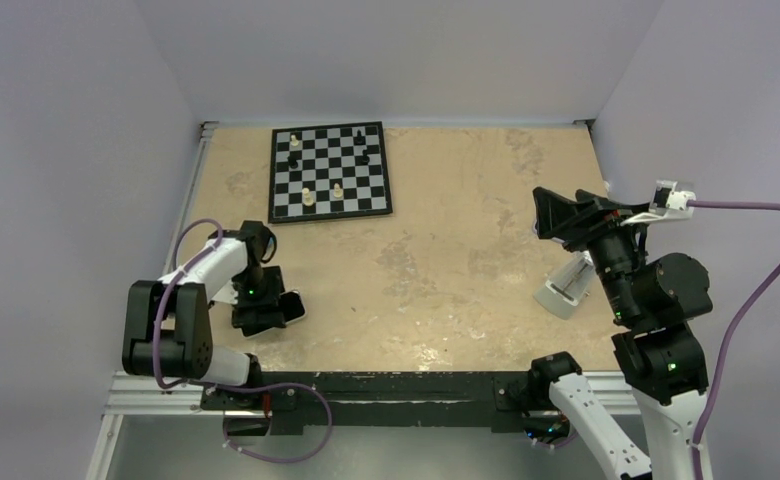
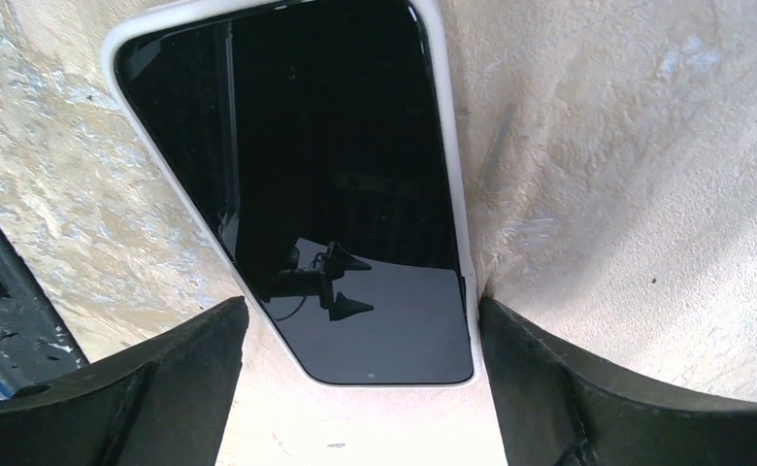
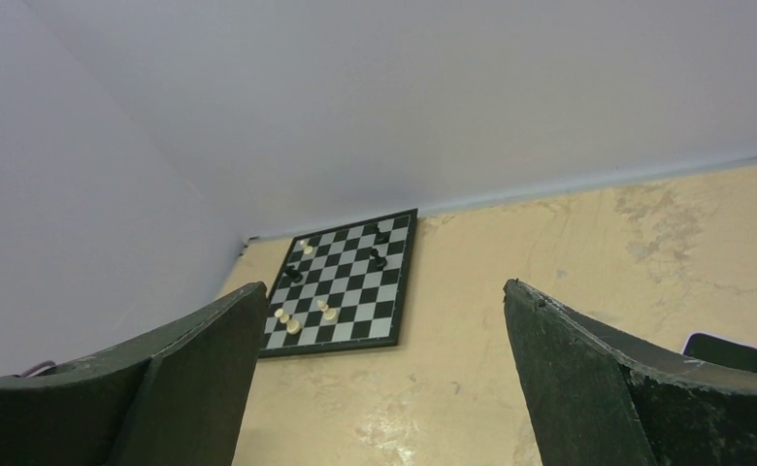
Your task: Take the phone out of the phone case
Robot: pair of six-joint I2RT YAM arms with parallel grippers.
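The phone point(image 2: 345, 146), black-screened with a pale rim, lies face up at the table's front left. I cannot tell whether that rim is the phone's own edge or a case. My left gripper is open over it, one finger on either side of the narrow-looking near end. The right finger point(image 2: 540, 369) is very close to the rim; contact is unclear. From above, that arm hides much of the phone point(image 1: 294, 307). Away at the right, my right gripper hangs open in the air, empty.
A chessboard point(image 1: 330, 172) with several pieces occupies the back left. At the right are a pale grey holder point(image 1: 564, 290) and a dark, pale-rimmed flat object point(image 3: 734, 353), partly hidden by my right gripper. The table's middle point(image 1: 426, 270) is bare.
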